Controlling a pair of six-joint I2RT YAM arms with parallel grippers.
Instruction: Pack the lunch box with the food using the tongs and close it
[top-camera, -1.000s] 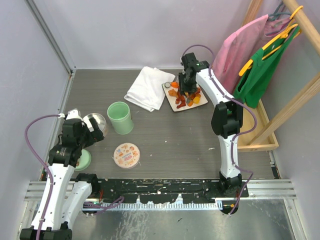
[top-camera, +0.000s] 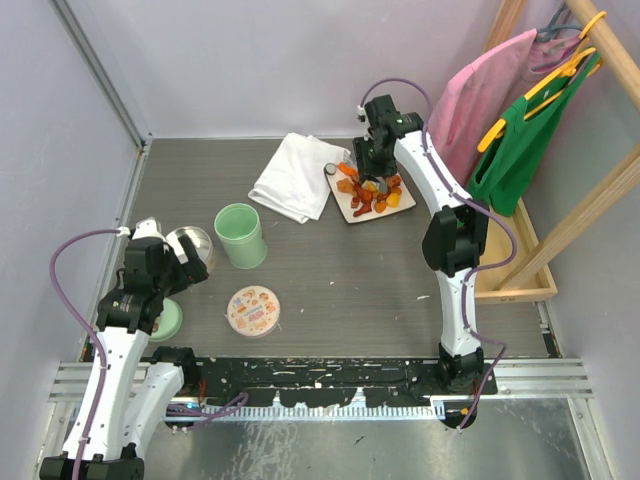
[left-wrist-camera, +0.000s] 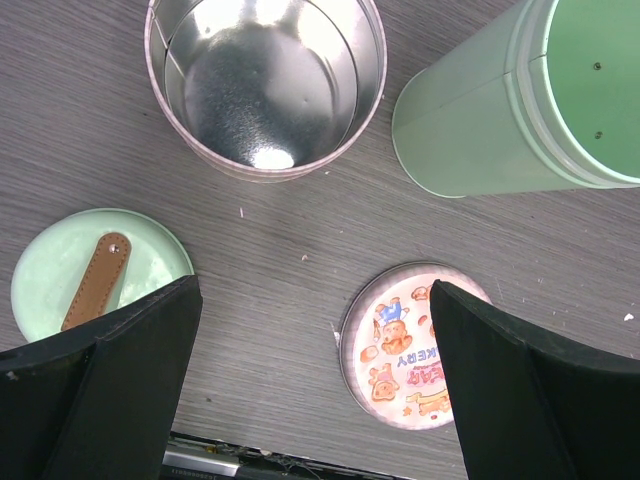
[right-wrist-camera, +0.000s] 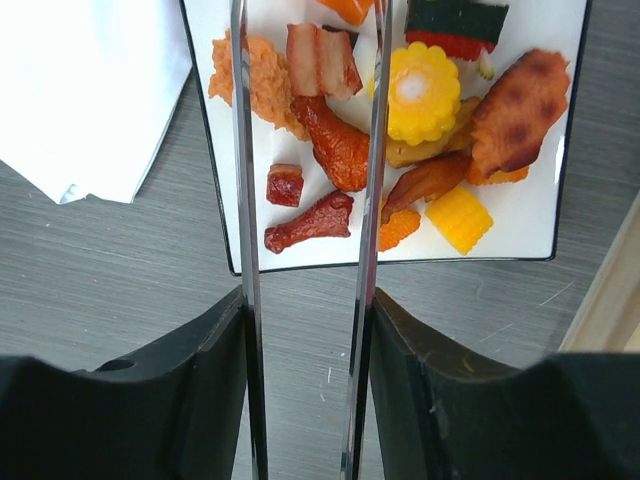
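Observation:
A square white plate (right-wrist-camera: 510, 220) heaped with meat pieces, corn (right-wrist-camera: 460, 218) and vegetables stands at the back. My right gripper is over it with long metal fingers apart, partly open; their tips are out of the right wrist view. At the left, my left gripper is open above a steel container (left-wrist-camera: 262, 90), a green cup (left-wrist-camera: 470, 140), a green lid (left-wrist-camera: 50, 270) with brown tab and a round printed lid (left-wrist-camera: 395, 345).
A folded white cloth (top-camera: 295, 178) lies left of the plate. A wooden rack (top-camera: 540, 280) with hanging clothes stands at the right. The middle and front right of the table are clear.
My right gripper has shifted slightly up in the top view over the plate. The left arm has not moved.

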